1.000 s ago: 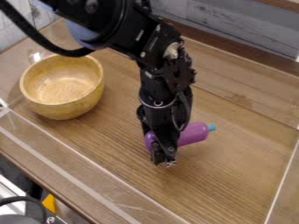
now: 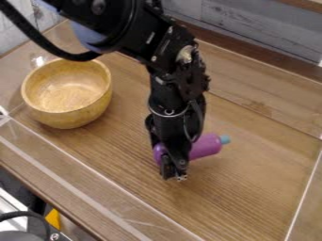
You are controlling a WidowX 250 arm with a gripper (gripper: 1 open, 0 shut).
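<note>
A purple bottle (image 2: 204, 148) with a light blue cap lies on the wooden table (image 2: 239, 202) near the centre of the view. The black gripper (image 2: 172, 167) is down over its left end, pointing at the table, shut on it. The gripper and wrist hide part of the bottle.
A yellow bowl (image 2: 66, 94) stands at the left, apart from the bottle. The table is clear to the right and in front. A pale wall runs along the back, and the table's near left edge shows at the lower left.
The gripper and the purple bottle have shifted very slightly; otherwise little differs.
</note>
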